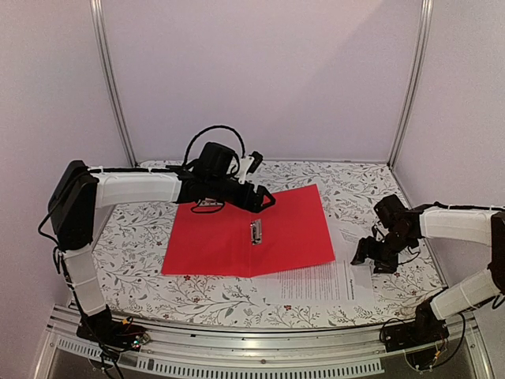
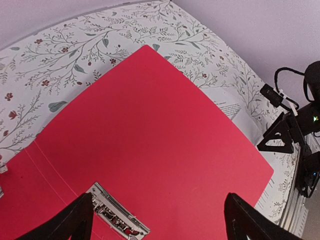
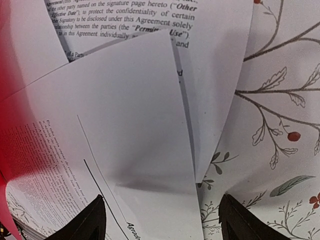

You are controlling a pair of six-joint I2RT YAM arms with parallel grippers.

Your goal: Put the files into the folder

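Observation:
An open red folder (image 1: pixel 292 225) with a metal clip (image 2: pixel 115 210) lies flat mid-table. Printed sheets (image 1: pixel 312 284) stick out from under its right half and front edge. My left gripper (image 1: pixel 260 200) hangs open over the folder, nothing between its fingers. My right gripper (image 1: pixel 374 259) is open at the right ends of the sheets. In the right wrist view the overlapping papers (image 3: pixel 140 115) lie below and between its fingers; whether these touch the paper cannot be told.
The patterned table (image 1: pixel 134 237) is clear at left and along the back. Walls stand behind and at both sides, and a metal rail (image 1: pixel 221 338) runs along the front edge.

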